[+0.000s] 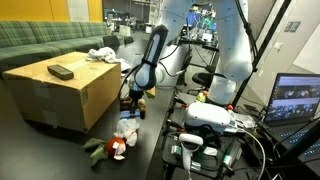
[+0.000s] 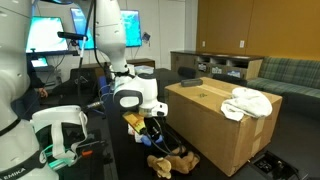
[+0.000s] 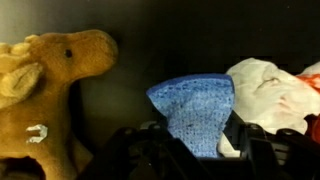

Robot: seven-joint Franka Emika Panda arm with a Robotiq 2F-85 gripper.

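A light blue, textured cloth (image 3: 192,108) is between the fingers of my gripper, which is shut on it. In exterior view 1 the gripper (image 1: 136,99) is low over the dark surface, pointing down, with the blue cloth (image 1: 132,109) beneath it. Whether the cloth touches the surface, I cannot tell. To the left in the wrist view lies a brown plush animal (image 3: 58,85). A white item with red marks (image 3: 268,95) is close on the right of the cloth.
A large cardboard box (image 1: 75,99) stands beside the arm, with a dark object (image 1: 60,72) and a white cloth (image 2: 246,102) on top. Near the white item lie a red round object (image 1: 119,148) and a green one (image 1: 97,152). The dark surface toward the front left is bare.
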